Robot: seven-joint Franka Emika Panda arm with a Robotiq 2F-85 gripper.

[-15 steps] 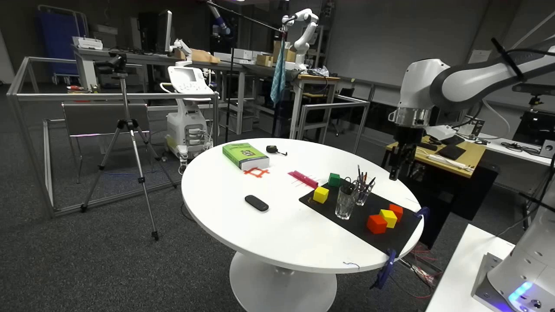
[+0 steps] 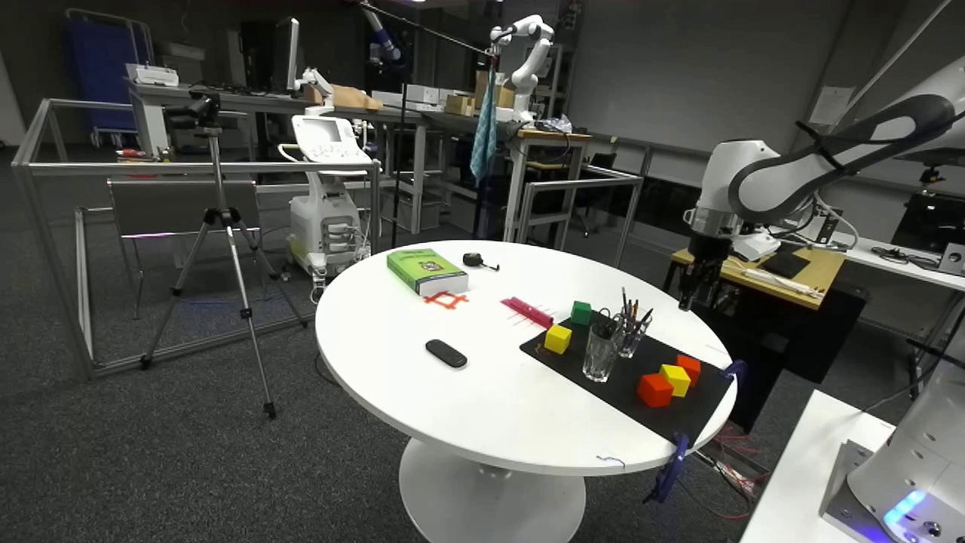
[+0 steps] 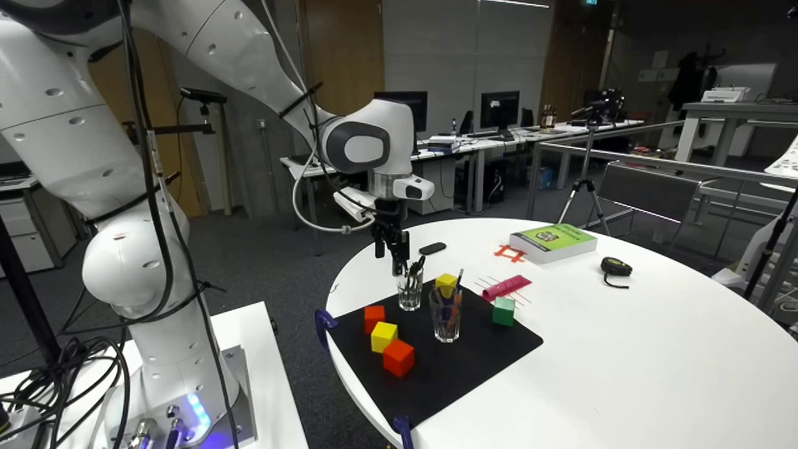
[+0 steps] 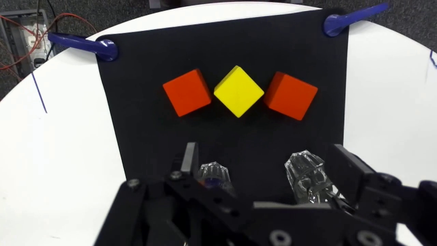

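My gripper stands open above the black mat [image 4: 233, 135], its fingers wide apart and nothing held between them. Beyond the fingertips in the wrist view, a yellow cube [image 4: 238, 92] sits between two red cubes, one on the left [image 4: 187, 93] and one on the right [image 4: 291, 96]. Two clear glasses, the left one [image 4: 215, 173] and the right one [image 4: 304, 170], are partly hidden by the gripper. Pens and scissors stand in the glasses [image 2: 599, 353] in exterior view 1. A second yellow cube [image 2: 558, 338] and a green cube [image 2: 580, 313] rest near the mat's other end.
Blue clamps [image 4: 107, 50] grip the mat at the table edge. A green book [image 2: 427, 271], a tape measure [image 2: 476, 259], a pink item [image 3: 507, 287] and a dark oblong object [image 2: 445, 353] lie on the white table [image 2: 389, 380]. Much of its surface is free.
In exterior view 1 my arm's wrist sits lower than before and the hand is tilted differently. Cubes and glasses have not moved.
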